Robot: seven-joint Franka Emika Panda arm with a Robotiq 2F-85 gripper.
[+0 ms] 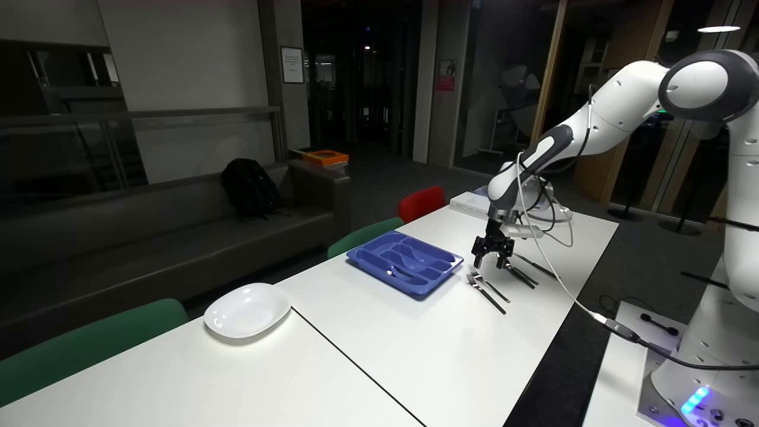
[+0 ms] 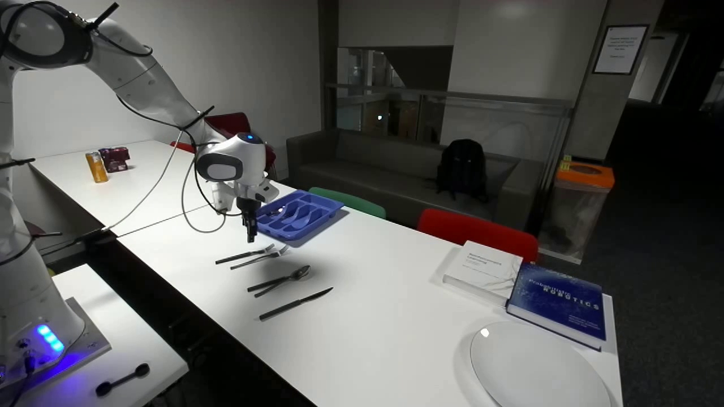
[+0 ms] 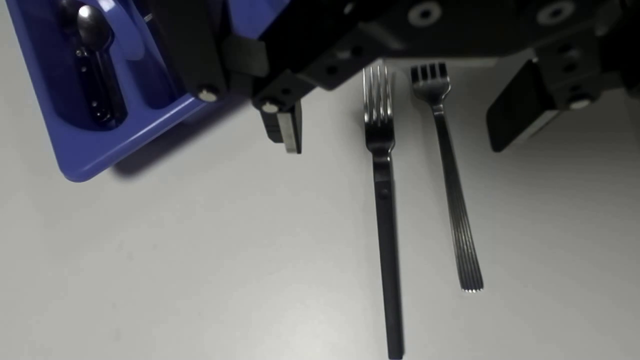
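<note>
My gripper is open, its two fingers wide apart with nothing held. Between and below the fingers in the wrist view lie a black-handled fork [image 3: 387, 222] and an all-metal fork [image 3: 456, 198], flat on the table. In exterior view 1 the gripper [image 1: 492, 262] hangs low over the cutlery, just right of the blue cutlery tray [image 1: 420, 288]. A spoon [image 3: 93, 27] rests in one of the tray's compartments. Exterior view 2 also has a pair of spoons [image 2: 298, 272] and a knife [image 2: 296, 304] in front of the forks.
A white bowl [image 1: 245, 311] stands far left in exterior view 1. Two books [image 2: 557, 298] and a white plate [image 2: 536, 366] occupy the table's other end. A cable [image 1: 551, 267] droops from the arm. Bare tabletop surrounds the cutlery.
</note>
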